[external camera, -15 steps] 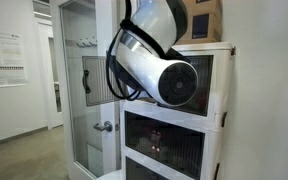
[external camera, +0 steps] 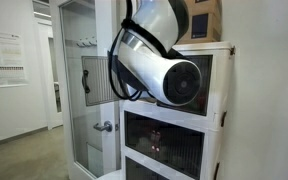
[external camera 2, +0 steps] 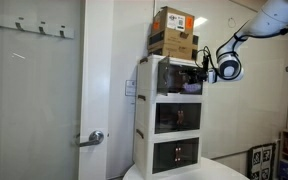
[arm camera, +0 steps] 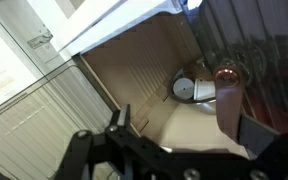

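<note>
A tall white cabinet (external camera 2: 142, 118) holds three stacked compartments with dark, see-through fronts. At the top one, a dark door panel (external camera: 99, 80) with a handle stands swung out to the side. In exterior view 2 my gripper (external camera 2: 200, 72) is at the front of that compartment, small and dark against it. The wrist view looks into a compartment where round metallic and white items (arm camera: 189, 86) lie. A reddish-brown handle (arm camera: 228, 100) with a round screw head rises close to my fingers (arm camera: 116, 150). Whether the fingers touch it, or how far apart they stand, is unclear.
Cardboard boxes (external camera 2: 172, 32) are stacked on the cabinet. The lower dark doors (external camera 2: 176, 117) look closed. A glass door with a lever handle (external camera: 105, 127) stands beside the cabinet. A round white table surface (external camera 2: 209, 171) lies around the cabinet's base.
The white arm is slightly shifted to the right in exterior view 1 compared with about a second ago. The cabinet and door panel look the same.
</note>
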